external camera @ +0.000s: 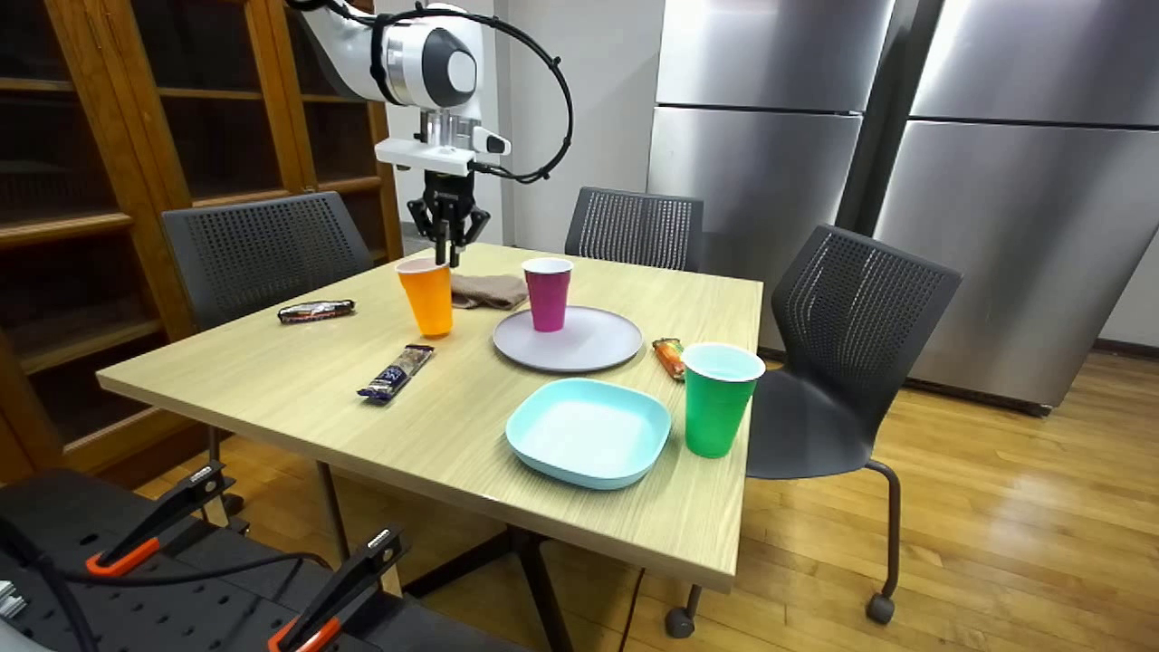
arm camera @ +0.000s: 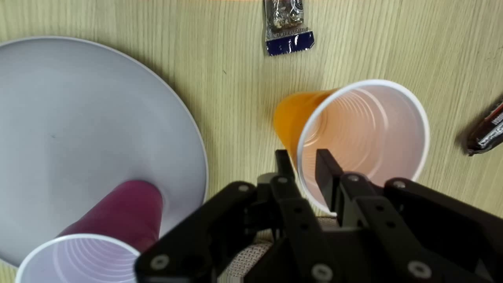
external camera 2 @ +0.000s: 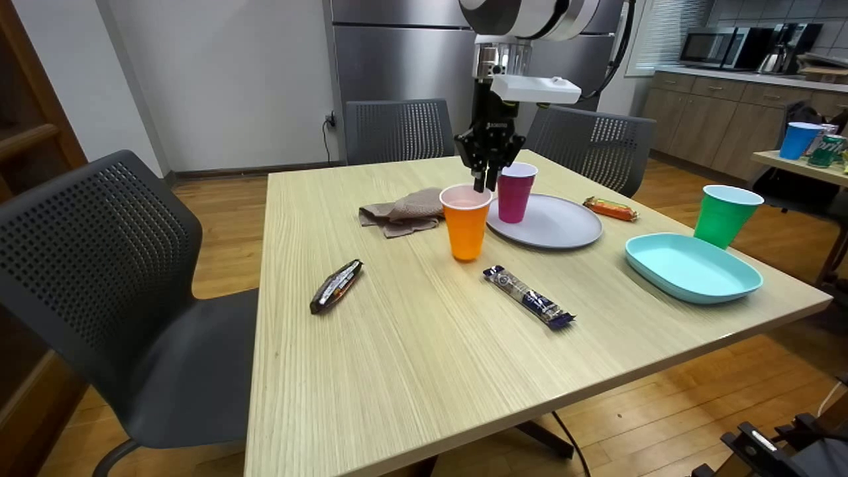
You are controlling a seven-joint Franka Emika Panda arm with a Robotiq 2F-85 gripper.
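Observation:
An orange cup [external camera: 430,299] stands upright on the table, left of the grey plate. My gripper [external camera: 447,259] is at its rim, pointing down. In the wrist view the fingers are part open around the near side of the cup's white rim, one of the black fingers [arm camera: 284,167] outside the wall and the other inside. Gaps show on both sides of the rim, so the cup is not clamped. A purple cup [external camera 2: 516,195] stands on the grey plate [external camera 2: 560,226], close to the gripper.
A brown cloth [external camera 2: 405,211] lies behind the orange cup. Wrapped bars, one dark [external camera 2: 336,286] and one blue-ended [external camera 2: 528,297], rest in front. The turquoise plate [external camera: 589,429], green cup [external camera: 717,407] and orange-wrapped snack [external camera: 670,358] are farther right. The table's front left is clear.

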